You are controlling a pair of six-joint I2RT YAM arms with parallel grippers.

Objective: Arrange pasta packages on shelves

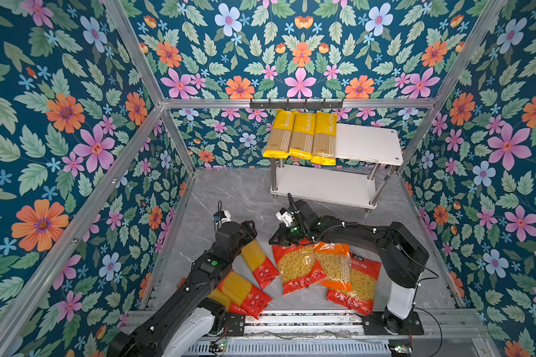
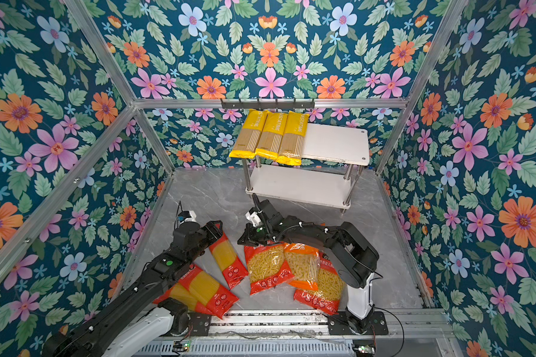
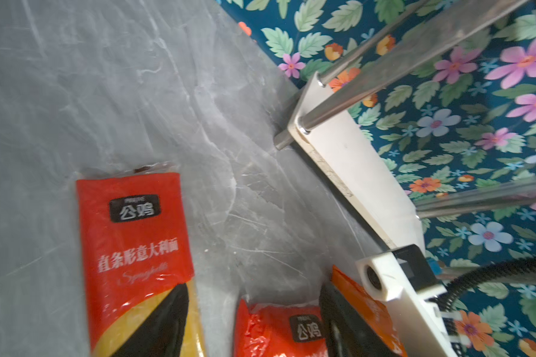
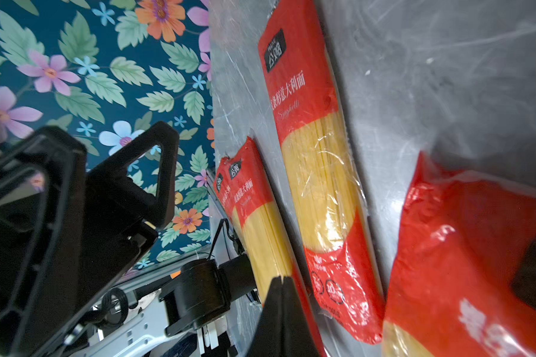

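Observation:
A red spaghetti package (image 4: pixel 318 178) with a clear yellow window lies flat on the grey floor. My right gripper is shut with its fingertips together, nothing between them. The package is outside them, beside and ahead in the right wrist view. My left gripper stands open above the floor, its fingers (image 3: pixel 160 324) wide apart. That same package (image 3: pixel 137 238) shows at the lower left there, partly behind a finger. From the top left view, my left arm covers the package's far end. More spaghetti packages (image 1: pixel 244 291) lie near the front edge.
Three yellow packages (image 1: pixel 301 134) lie on the left of the white top shelf (image 1: pixel 369 144). Its right part and the lower shelf (image 1: pixel 324 183) are bare. Red pasta bags (image 1: pixel 297 267) and an orange bag (image 1: pixel 333 264) lie beneath the right arm. Both grippers are close together.

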